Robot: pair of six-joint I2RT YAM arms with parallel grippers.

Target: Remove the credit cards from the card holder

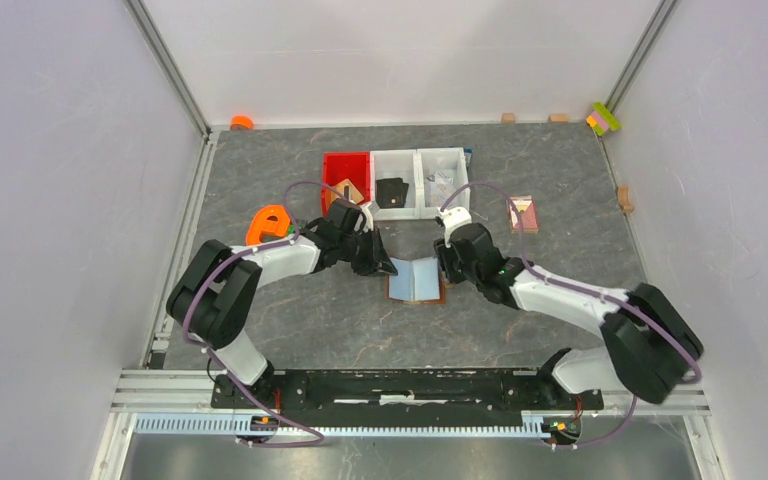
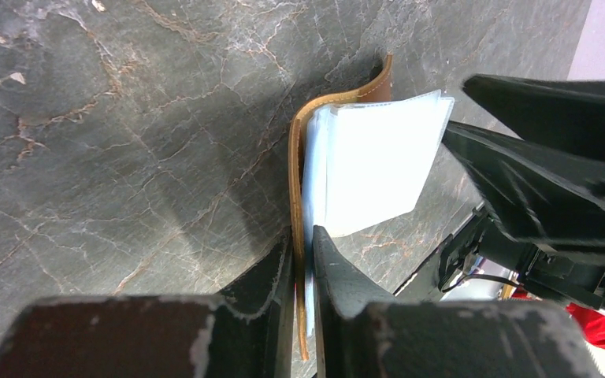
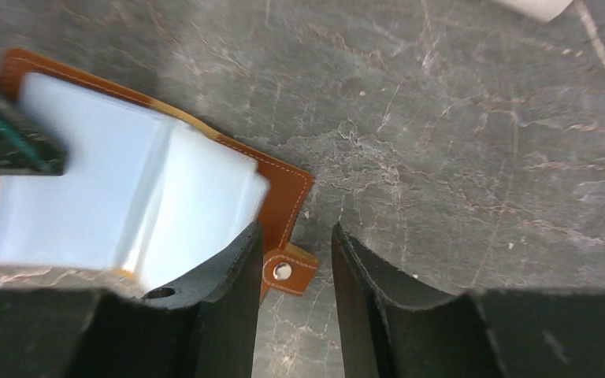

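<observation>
The brown card holder point(image 1: 414, 297) lies spread on the grey table with pale blue-white sleeves point(image 3: 79, 197) and a snap tab point(image 3: 287, 272). In the left wrist view my left gripper has its fingertips either side of the holder's upright edge point(image 2: 298, 157), gripping it. My right gripper is open over the holder's side by the snap tab, nothing visibly held between its fingers. I cannot tell individual cards apart from the sleeves.
Behind the holder stand a red tray point(image 1: 345, 160) and white trays point(image 1: 394, 160) with items in them. An orange object point(image 1: 265, 222) lies left, a small box point(image 1: 522, 215) right. The table's front is clear.
</observation>
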